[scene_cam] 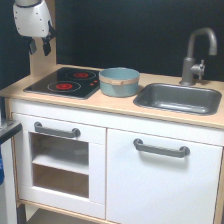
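Note:
At the upper left of the camera view hangs my gripper [39,46], on a white arm reaching down from the top edge. Its dark fingertips stand apart, and I see nothing between them, so it looks open. A round grey-green pot [119,88] with a brownish rim rests on the wooden counter, between the stove and the sink. My gripper is well to its left and higher up, not touching it.
A black stovetop [64,82] with red burner rings lies left of the pot. The metal sink [182,97] with its curved faucet [191,62] is on the right. Below are white cabinet doors with grey handles [161,147]. A narrow counter strip runs along the front.

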